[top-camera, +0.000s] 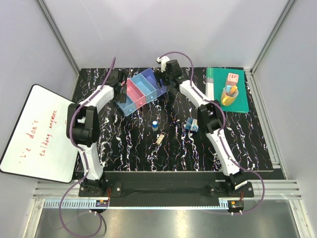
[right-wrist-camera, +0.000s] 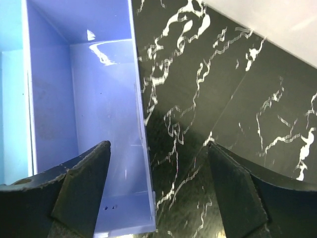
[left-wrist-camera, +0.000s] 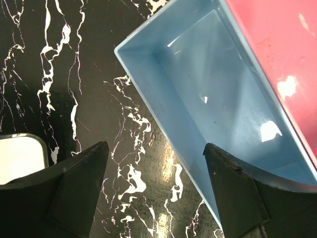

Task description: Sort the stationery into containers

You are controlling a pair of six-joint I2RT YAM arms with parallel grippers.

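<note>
A row of joined open bins stands at the back: a grey-blue bin (left-wrist-camera: 223, 79), a pink bin (top-camera: 134, 93), a light blue bin (top-camera: 144, 85) and a purple bin (right-wrist-camera: 106, 114). They look empty where I can see in. My left gripper is open, its fingers on either side of the grey-blue bin's outer wall. At the other end, the open right gripper has the purple bin's outer wall between its fingers. Whether either touches the wall, I cannot tell. Loose on the table are a blue-capped bottle (top-camera: 155, 126), a beige piece (top-camera: 160, 139) and blue items (top-camera: 191, 125).
A whiteboard (top-camera: 35, 134) with red writing covers the left side. On a green mat (top-camera: 241, 103) at the back right are a yellow mug (top-camera: 227, 100) holding items and a pink block (top-camera: 232, 79). Bare table lies in the front middle.
</note>
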